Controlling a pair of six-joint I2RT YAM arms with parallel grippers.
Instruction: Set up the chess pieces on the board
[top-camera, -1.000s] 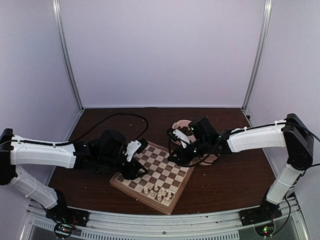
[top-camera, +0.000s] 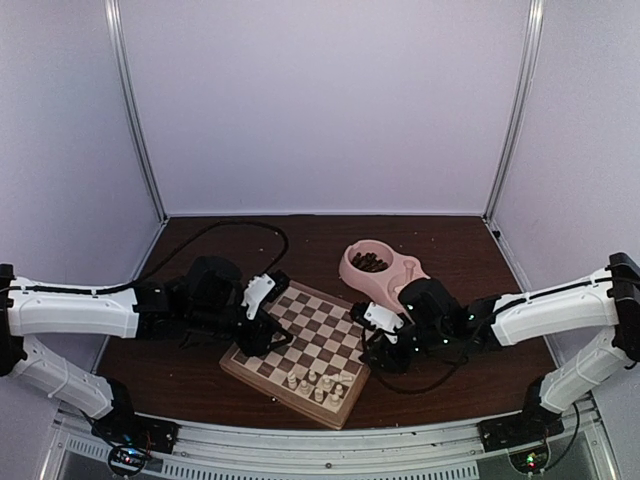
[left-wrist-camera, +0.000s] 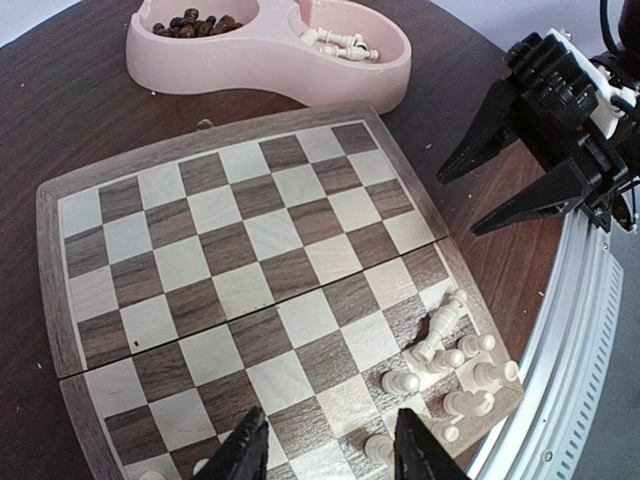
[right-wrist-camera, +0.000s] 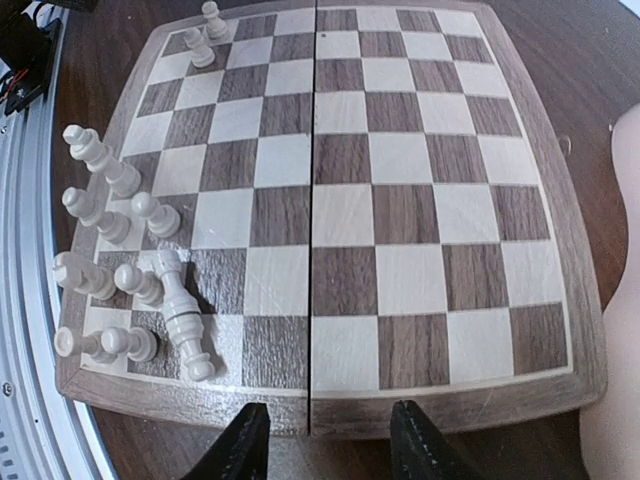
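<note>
The chessboard (top-camera: 300, 330) lies mid-table. Several white pieces stand along its near edge, such as a pawn (right-wrist-camera: 155, 215); one long white piece (right-wrist-camera: 182, 318) lies on its side among them. My left gripper is over the board's left part, part open, with nothing seen between its fingers. My right gripper stands open at the board's right edge, near the lying piece, empty; its fingers also show in the left wrist view.
A pink two-bowl container (left-wrist-camera: 190, 70) sits behind the board, dark pieces (left-wrist-camera: 195, 25) in one bowl and white pieces (left-wrist-camera: 345, 45) in the other. Bare dark table surrounds the board.
My right gripper has moved toward the front and right, uncovering more of the pink container and board. The left gripper has shifted only slightly.
</note>
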